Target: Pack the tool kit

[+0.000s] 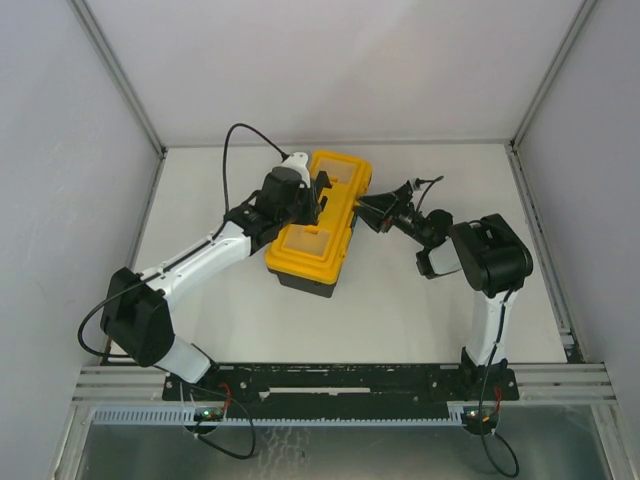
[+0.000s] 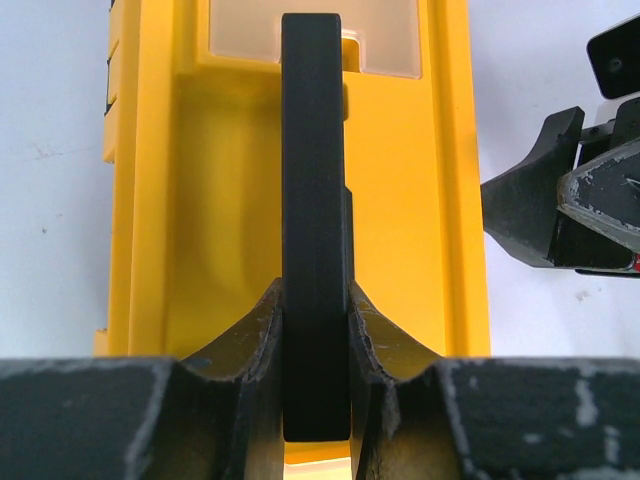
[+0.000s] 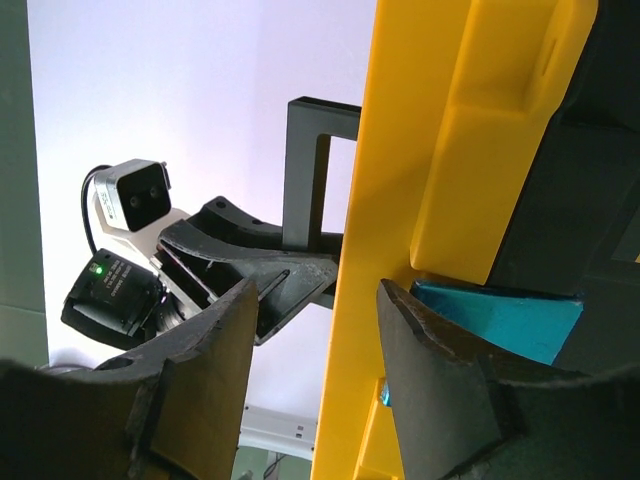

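Note:
The yellow-lidded tool box (image 1: 308, 240), with its dark base, lies slanted in the middle of the table. Its lid is down. My left gripper has a finger on each side of the black handle (image 2: 315, 150), which stands up from the lid, and is shut on it. At the box's right side, my right gripper is parted, its fingers spread in front of the yellow lid edge (image 3: 365, 230). A blue latch (image 3: 500, 318) shows on the box's side beyond one right finger. The box's inside is hidden.
White table (image 1: 410, 310) lies bare around the box. The left arm (image 1: 205, 262) reaches across the table's left part. The grippers are close together, the left one over the box and the right one at its right side.

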